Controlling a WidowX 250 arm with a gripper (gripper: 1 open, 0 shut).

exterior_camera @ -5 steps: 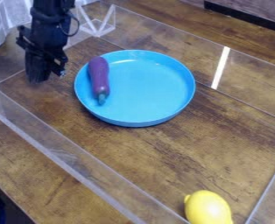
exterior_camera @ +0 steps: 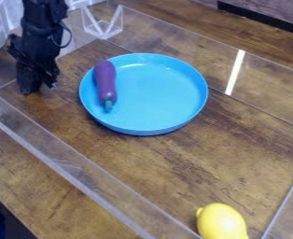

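Observation:
The black gripper (exterior_camera: 32,77) hangs low over the wooden surface at the upper left, just left of a blue plate (exterior_camera: 156,98). It looks shut, with nothing visible between its fingers, though the tips are dark and small. A purple eggplant (exterior_camera: 105,80) lies on the left part of the plate. A yellow lemon-like object (exterior_camera: 220,221) sits at the bottom right, apart from the plate.
Clear plastic walls (exterior_camera: 75,173) run along the left and lower part of the surface. A pale object stands at the far left edge behind the arm. The wood right of and below the plate is mostly clear.
Over the last second the gripper has moved down and slightly left. The plate, eggplant and yellow object have stayed in place.

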